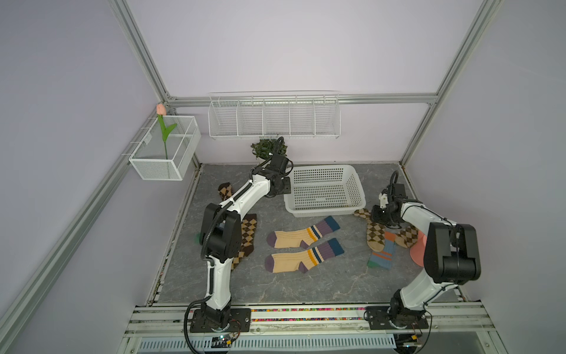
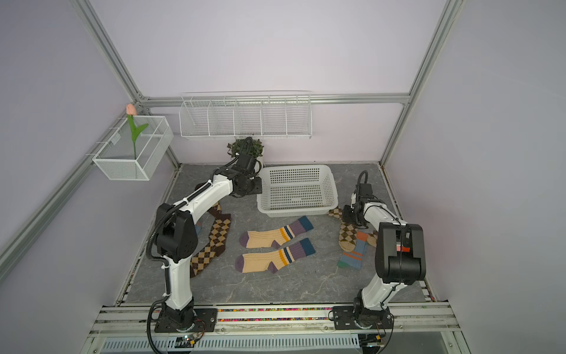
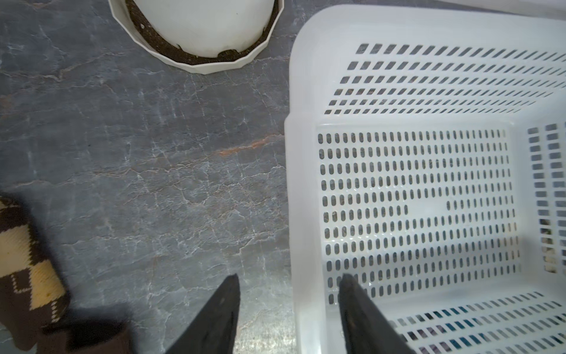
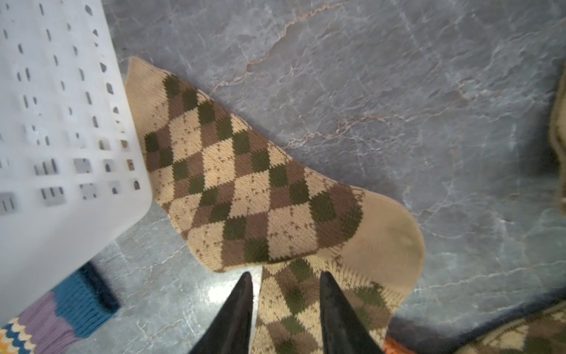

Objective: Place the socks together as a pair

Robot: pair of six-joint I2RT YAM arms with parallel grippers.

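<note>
Two cream, purple and navy striped socks [image 1: 294,239] [image 1: 303,259] lie parallel at the front centre. Brown argyle socks [image 2: 209,242] lie at the left, partly under my left arm. At the right are beige argyle socks [image 4: 235,194] and a blue-orange sock [image 1: 382,253]. My left gripper stands open over the left rim of the white basket [image 3: 303,236], with the rim between its fingers. My right gripper is open above the beige argyle socks, by the basket's right side.
A potted plant [image 3: 194,35] stands behind the left gripper. Wire racks [image 1: 274,118] hang on the walls. A pink object [image 1: 417,250] sits at the right edge under my right arm. The basket is empty.
</note>
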